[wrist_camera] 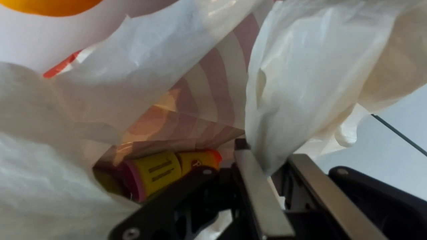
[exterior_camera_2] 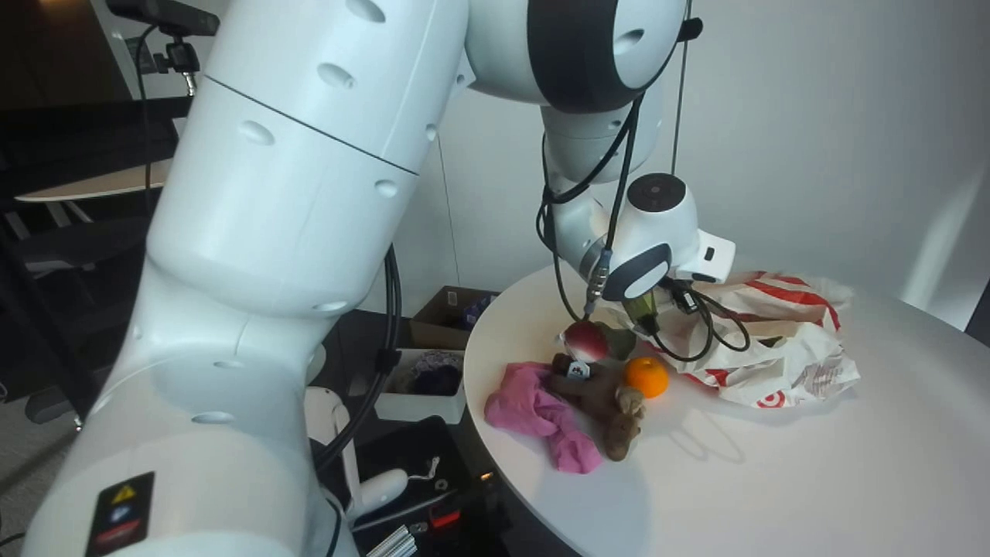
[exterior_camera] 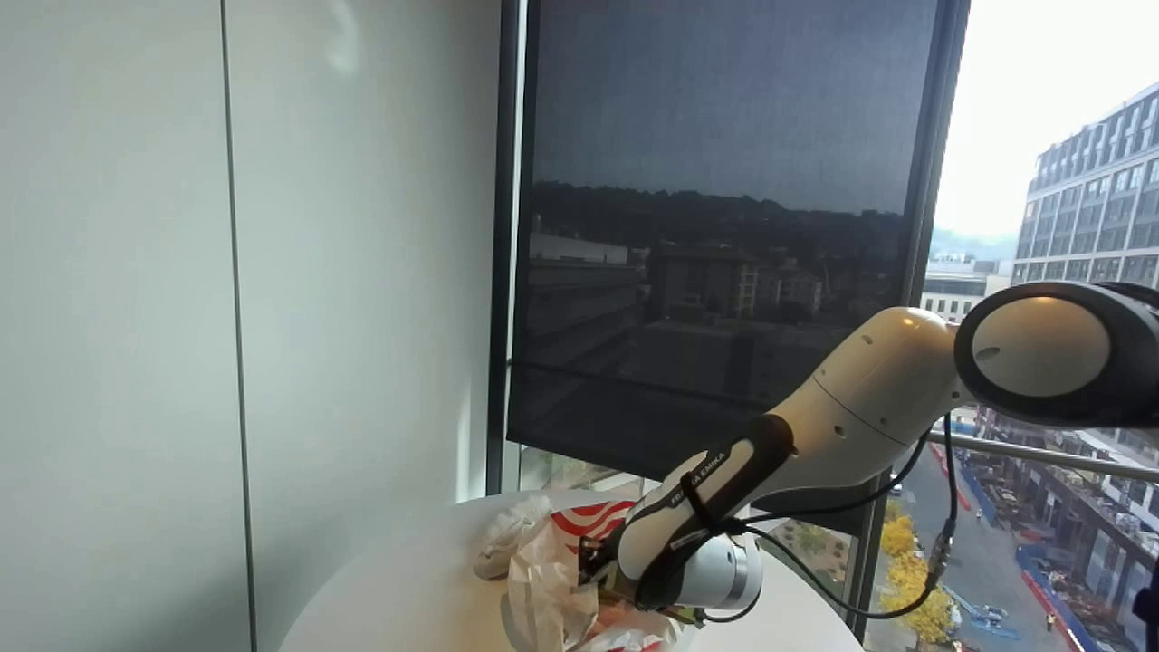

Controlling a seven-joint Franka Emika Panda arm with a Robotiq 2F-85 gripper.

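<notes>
A white plastic bag with red stripes (exterior_camera_2: 784, 357) lies crumpled on the round table, its mouth gaping in the wrist view. Inside it sits a yellow container with a purple rim (wrist_camera: 156, 174), and next to that a smaller yellow piece with a red-orange end (wrist_camera: 198, 160). My gripper is at the bag's edge, fingers apart. A gathered fold of white plastic (wrist_camera: 288, 108) runs down into the gap between its fingers; a firm hold on it does not show. In exterior view 2 the fingers are hidden by the wrist.
An orange (exterior_camera_2: 646, 377) rests beside the bag. Near it are a red-and-white round item (exterior_camera_2: 585, 342), a brown plush toy (exterior_camera_2: 599, 394) and a pink cloth (exterior_camera_2: 538, 413). The white table (exterior_camera_2: 798, 473) is bare toward the front right.
</notes>
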